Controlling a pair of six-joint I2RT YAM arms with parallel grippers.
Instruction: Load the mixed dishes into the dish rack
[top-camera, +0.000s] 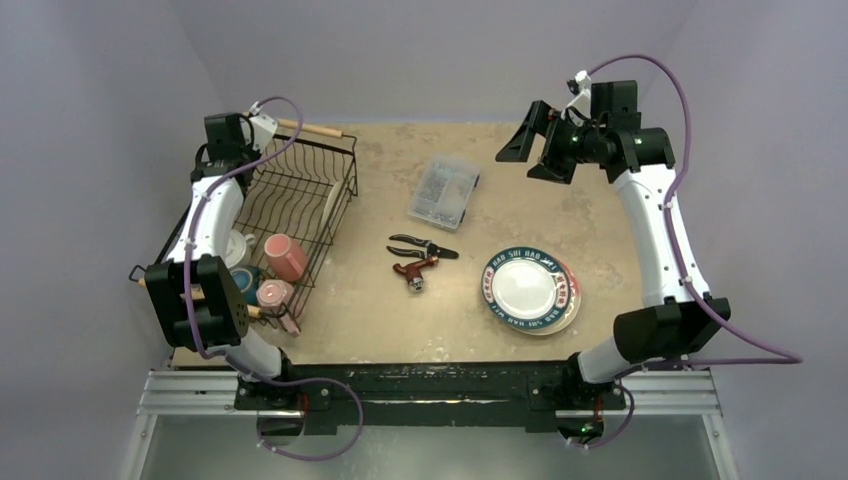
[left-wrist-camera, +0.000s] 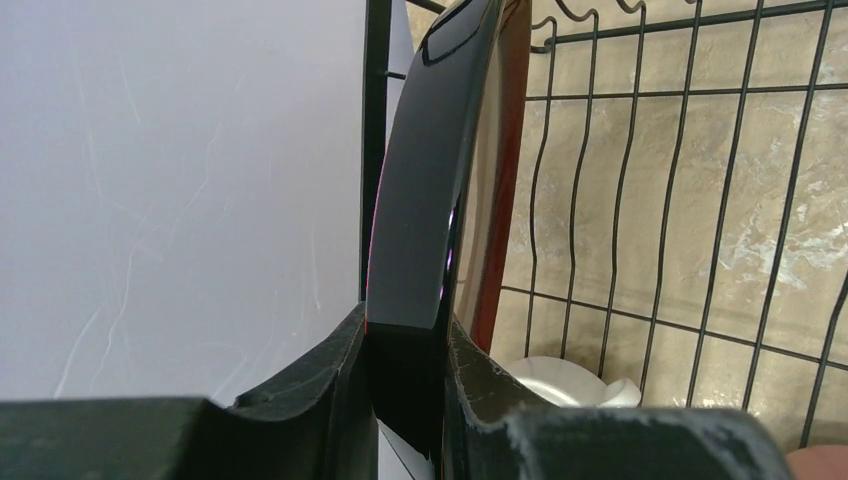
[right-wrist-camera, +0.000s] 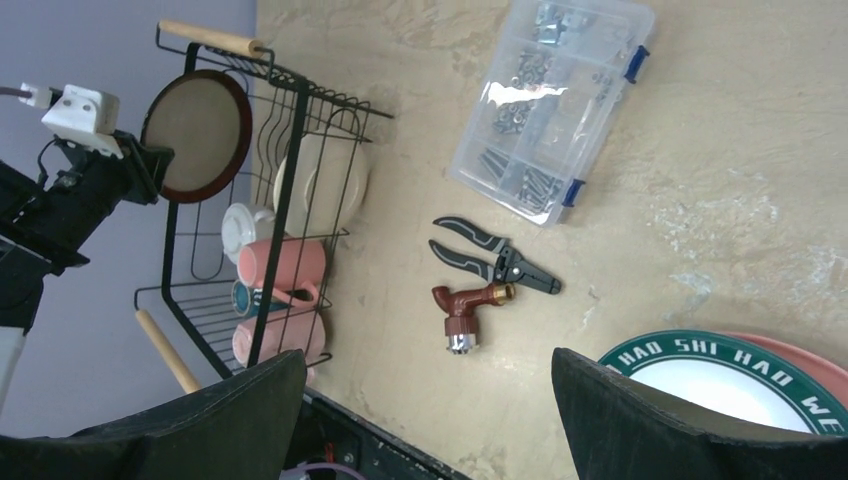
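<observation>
My left gripper is shut on a dark-rimmed plate, held upright inside the rear part of the wire dish rack (top-camera: 310, 225); in the left wrist view it shows edge-on with a black face and brown rim. A pale plate (right-wrist-camera: 320, 185) stands upright along the rack's right side. A white cup (left-wrist-camera: 550, 378) and pink and blue mugs (top-camera: 286, 258) sit in the front part. My open right gripper (top-camera: 530, 150) hangs over the right of the table, above and behind a stack of plates (top-camera: 525, 290).
A clear parts box (top-camera: 443, 190), black pruning shears (top-camera: 423, 247) and a brown tap fitting (top-camera: 415, 273) lie mid-table. The table's back right is clear. A grey wall is close on the rack's left.
</observation>
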